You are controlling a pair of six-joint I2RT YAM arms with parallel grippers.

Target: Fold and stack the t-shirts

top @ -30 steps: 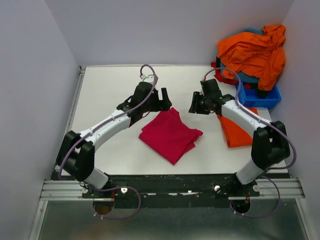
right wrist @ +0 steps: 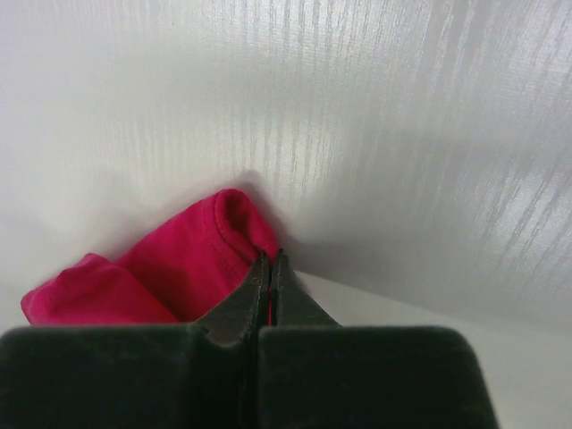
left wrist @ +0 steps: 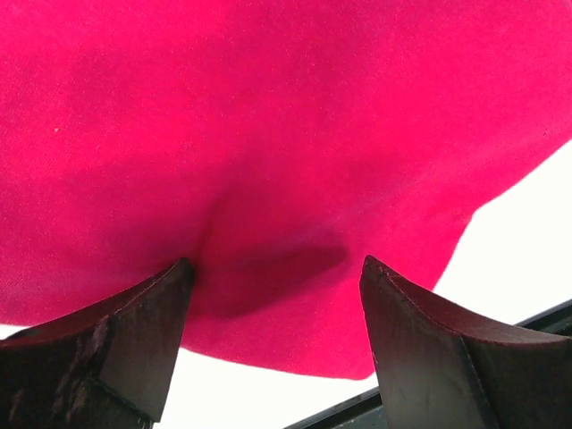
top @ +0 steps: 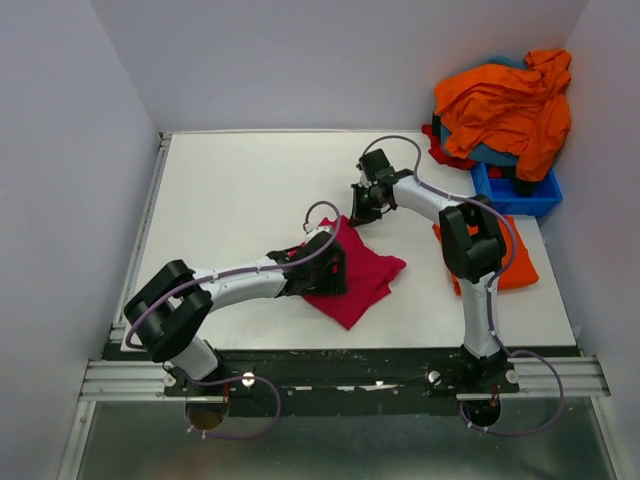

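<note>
A red t-shirt (top: 365,285) lies partly folded on the white table, with an uneven outline. Over its left-middle part hovers my left gripper (top: 338,280). In the left wrist view the left gripper is open, its fingers well apart above flat red cloth (left wrist: 268,134) with a shallow crease between them. At the shirt's far corner is my right gripper (top: 358,208). In the right wrist view the fingertips of the right gripper meet on the raised corner of the red shirt (right wrist: 210,241), the cloth pinched at the tips.
A folded orange t-shirt (top: 510,260) lies at the table's right, partly behind my right arm. At the back right a blue bin (top: 540,200) holds a heap of orange, teal and dark clothes. The table's left and back are bare.
My left gripper has come from behind the shirt forward over it. My right gripper has moved left to the shirt's far corner, and its fingers have closed there. The shirt lies nearly unchanged.
</note>
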